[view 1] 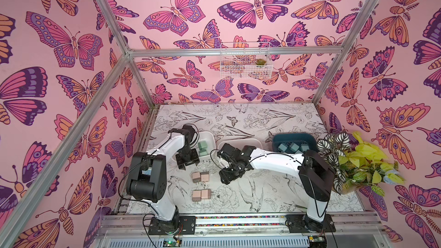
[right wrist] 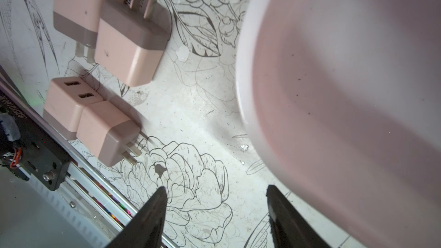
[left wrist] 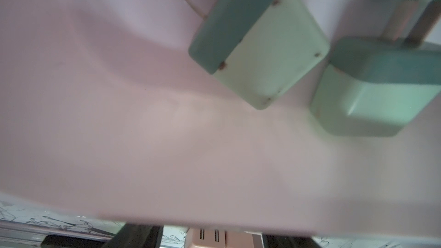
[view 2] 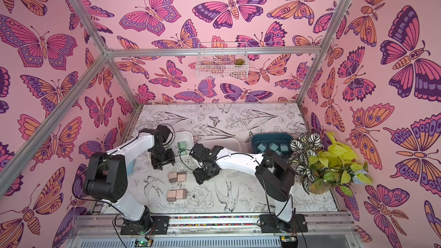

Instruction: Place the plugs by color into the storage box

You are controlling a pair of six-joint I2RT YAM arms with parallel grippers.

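The left light tray (view 1: 212,140) holds green plugs (view 1: 202,146); the left wrist view shows a two-tone green plug (left wrist: 271,46) inside, prongs sideways. My left gripper (view 1: 187,161) is by that tray's near side. Its dark fingers (left wrist: 140,238) stand apart at the bottom of its wrist view, partly behind the tray wall, so what lies between the tips does not show. Two pairs of pink plugs lie on the table: one pair (view 1: 200,176) closer to the trays, another (view 1: 201,194) nearer the front. Beside the pale pink middle tray (right wrist: 250,87), my right gripper is open and empty.
A dark teal box (view 1: 295,135) with several blue-green plugs stands right of the middle tray. A leafy plant (view 1: 360,160) fills the table's right side. Bare patterned table (view 1: 261,190) lies in front of the right gripper.
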